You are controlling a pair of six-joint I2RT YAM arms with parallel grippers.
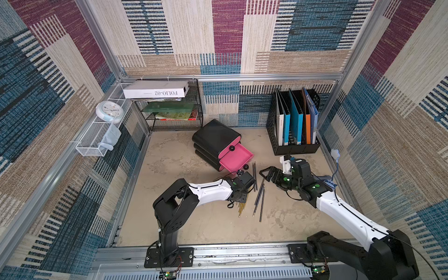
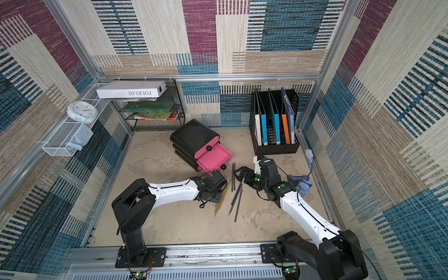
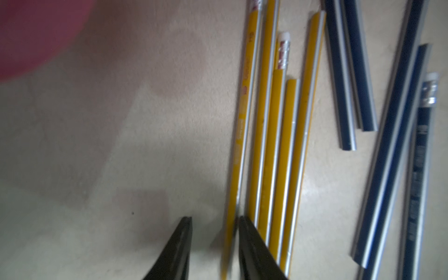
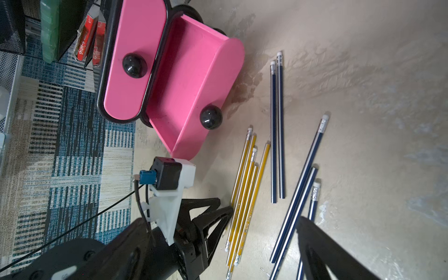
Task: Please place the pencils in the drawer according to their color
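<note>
Several yellow pencils [image 3: 242,112] lie in a loose row on the table. My left gripper stands part open low over them, and the leftmost yellow pencil runs between its fingers; in the right wrist view its fingertips touch or nearly touch that row. Several dark blue pencils [image 4: 274,135] lie to the right of the yellow ones, one pair farther back and the others nearer the front. My right gripper [image 1: 262,173] hovers open above the dark pencils, holding nothing. Behind the pencils, the lower pink drawer [image 4: 182,79] of the black cabinet [image 1: 215,137] is pulled out, and its visible inside looks empty.
At the back right a black file holder [image 1: 296,148] keeps several binders. A wire shelf [image 1: 198,102] stands at the back left. The upper drawer [image 4: 140,32] is closed, with a round black knob. Bare table lies left and in front of the pencils.
</note>
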